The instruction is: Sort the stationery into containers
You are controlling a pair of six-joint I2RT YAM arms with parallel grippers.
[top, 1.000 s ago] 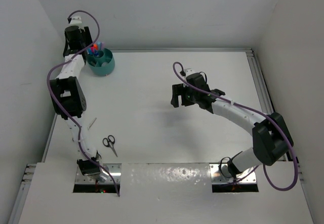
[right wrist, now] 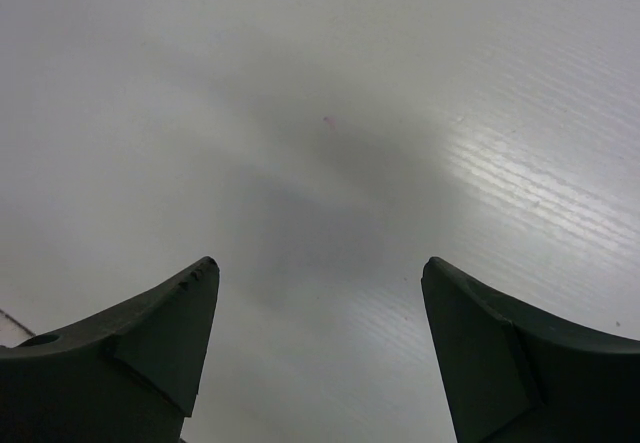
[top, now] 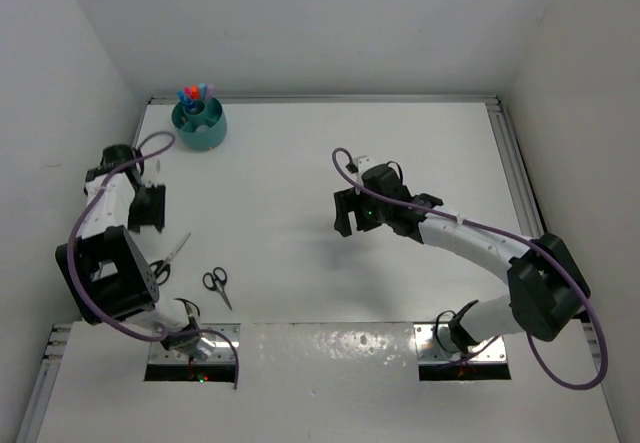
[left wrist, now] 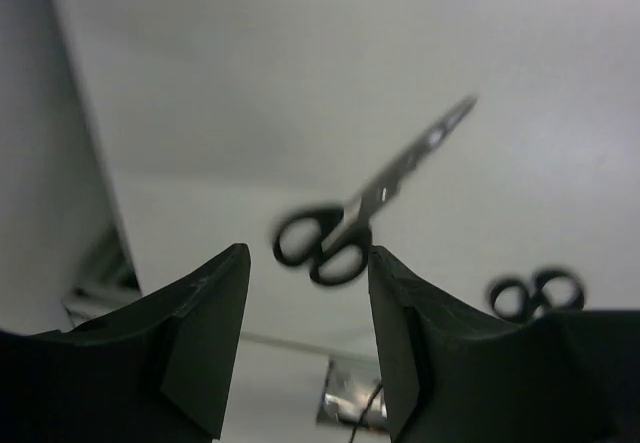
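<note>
My left gripper (top: pixel 148 213) hangs over the table's left side, open, fingertips (left wrist: pixel 230 268) empty. Below it in the left wrist view lie black-handled scissors (left wrist: pixel 370 203), blades up-right, with a second pair (left wrist: pixel 540 293) to the right, also seen from above (top: pixel 218 281). The teal organiser (top: pixel 203 133), holding blue, red and purple items, stands at the back left. My right gripper (top: pixel 353 213) is open over bare table at centre right, empty in the right wrist view (right wrist: pixel 320 273).
The white table (top: pixel 280 213) is clear through the middle and right. Walls bound it left, back and right, with metal rails along the edges.
My left arm has moved from above the organiser toward the front, down the left side to the scissors. My right arm has shifted slightly left and toward the front.
</note>
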